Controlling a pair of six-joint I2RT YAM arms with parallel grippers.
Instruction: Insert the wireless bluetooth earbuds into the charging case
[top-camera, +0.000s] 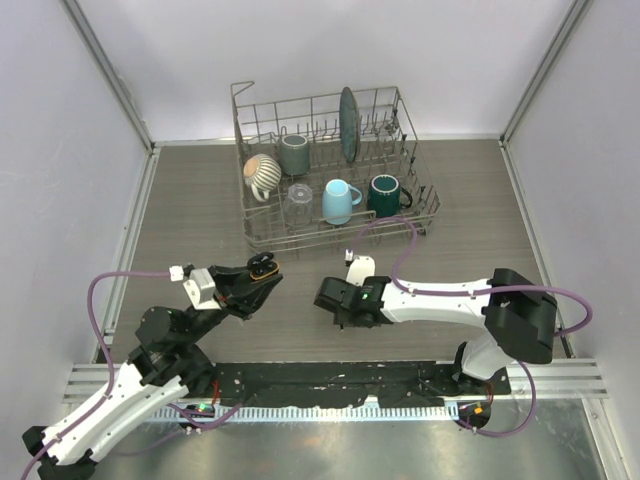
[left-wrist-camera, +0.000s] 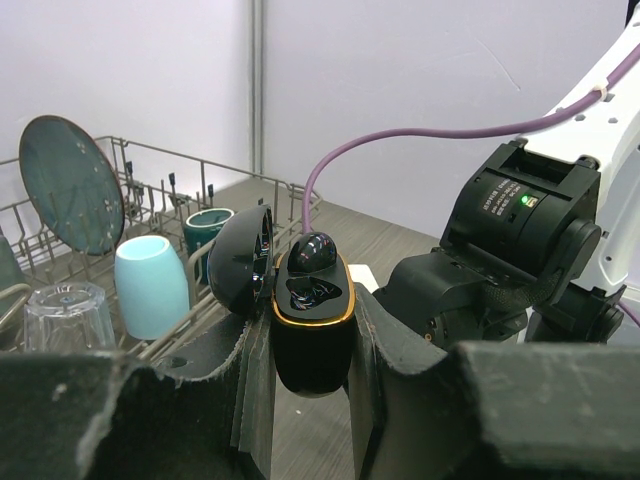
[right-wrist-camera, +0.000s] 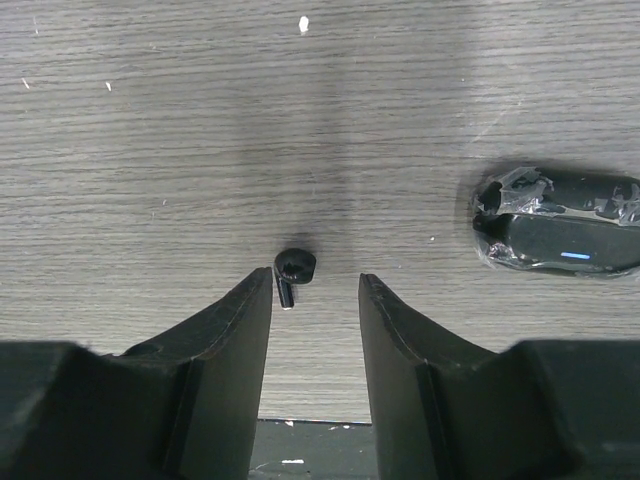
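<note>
My left gripper is shut on the black charging case (left-wrist-camera: 313, 345), which has a gold rim and its lid (left-wrist-camera: 243, 260) raised. One dark earbud (left-wrist-camera: 312, 252) shows at the case's opening; how deep it sits I cannot tell. In the top view the case (top-camera: 264, 267) is held above the table, left of centre. A single black earbud (right-wrist-camera: 294, 266) lies on the table in the right wrist view. My right gripper is over it, its fingers apart and nothing between them, with the earbud nearer the left fingertip.
A taped black object (right-wrist-camera: 570, 222) lies on the table, right of the loose earbud. Behind both arms stands a dish rack (top-camera: 330, 235) with mugs, a glass and a plate. Table space (top-camera: 190, 210) left of the rack is clear.
</note>
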